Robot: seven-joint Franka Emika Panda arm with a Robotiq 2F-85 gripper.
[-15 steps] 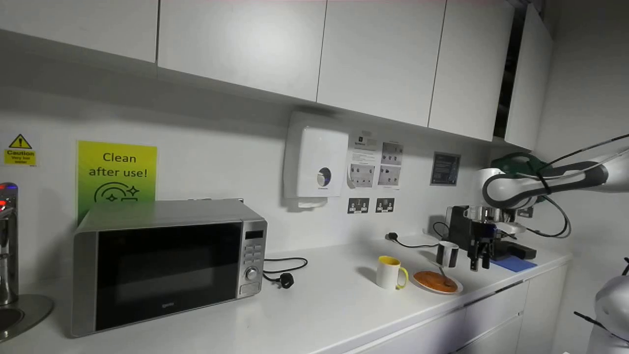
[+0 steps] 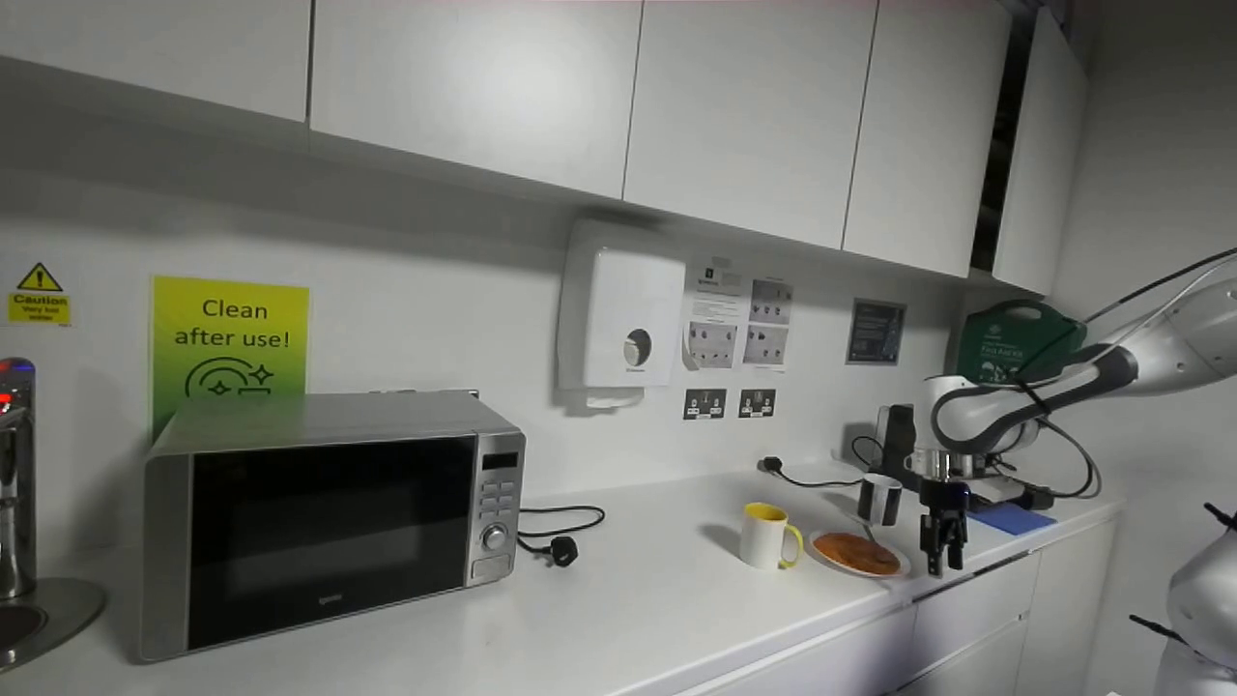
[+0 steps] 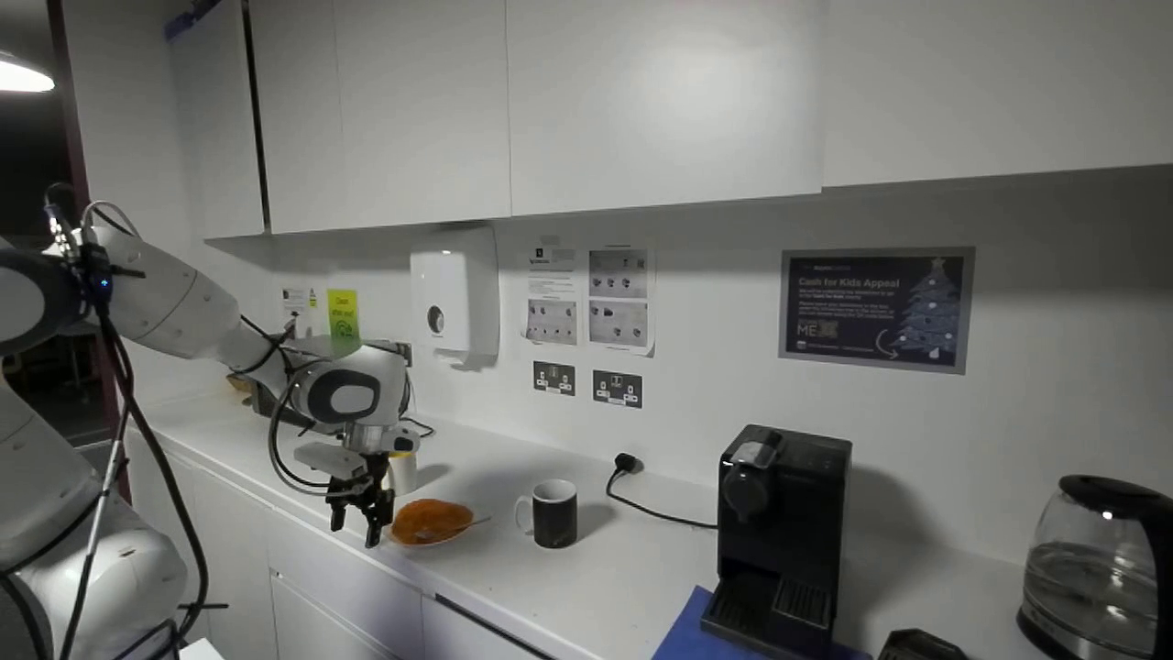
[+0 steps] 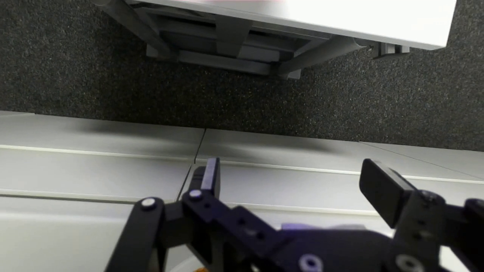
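Note:
My gripper [image 2: 945, 566] points down near the counter's front edge, beside the plate. Its fingers [image 4: 211, 177] stand wide apart in the wrist view, open, with nothing held between them. Below them in that view are cabinet fronts [image 4: 281, 181] and dark floor. The white plate [image 2: 859, 569] carries a flat orange-brown layer [image 3: 433, 519], and a utensil handle [image 3: 475, 522] sticks out over its rim. Left of the plate in exterior view 1 stands a white mug with yellow inside [image 2: 762, 540]. Behind the plate is a black-and-white mug [image 3: 555, 513].
A microwave [image 2: 330, 528] occupies the counter's left side. The coffee machine [image 3: 783, 528] rests on a blue mat [image 3: 684, 629], with a glass kettle [image 3: 1089, 572] farther right. Counter between microwave and mugs is mostly clear. A white tabletop [image 4: 372, 18] is across the floor.
In exterior view 1, the gripper has come down from above counter height to the front edge. The wrist has lowered and shifted slightly left. Mugs and plate stay where they were.

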